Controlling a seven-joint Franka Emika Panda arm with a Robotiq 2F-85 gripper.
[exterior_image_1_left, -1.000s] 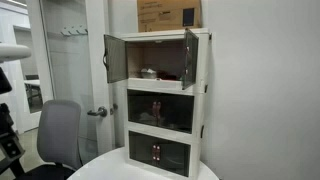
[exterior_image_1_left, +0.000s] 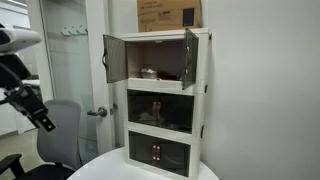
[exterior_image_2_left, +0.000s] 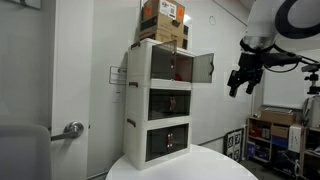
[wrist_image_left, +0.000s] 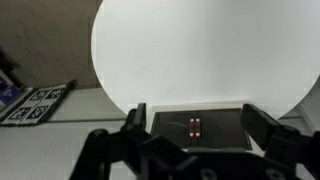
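Note:
A white three-tier cabinet (exterior_image_1_left: 161, 131) stands on a round white table (exterior_image_1_left: 104, 168). Both dark doors of its top compartment are swung wide, the left door (exterior_image_1_left: 117, 59) and the right door (exterior_image_1_left: 190, 58). Inside sits a small silvery item (exterior_image_1_left: 149, 73), with something reddish beside it, too small to name. The middle doors (exterior_image_1_left: 160, 110) and bottom doors (exterior_image_1_left: 159, 152) are closed. My gripper (exterior_image_2_left: 242, 91) hangs in the air well away from the cabinet. Its fingers stand wide apart in the wrist view, nothing between them; the cabinet's lower doors (wrist_image_left: 198, 129) appear beyond.
Cardboard boxes (exterior_image_1_left: 168, 15) rest on top of the cabinet. A grey chair (exterior_image_1_left: 60, 130) is beside the table, near a door handle (exterior_image_1_left: 98, 112). Shelves with boxes (exterior_image_2_left: 275, 130) stand at the far right. The tabletop in front of the cabinet is bare.
The arm has shifted at the left edge of exterior view 1, with the gripper now reaching further into view toward the right. The cabinet and its doors look the same.

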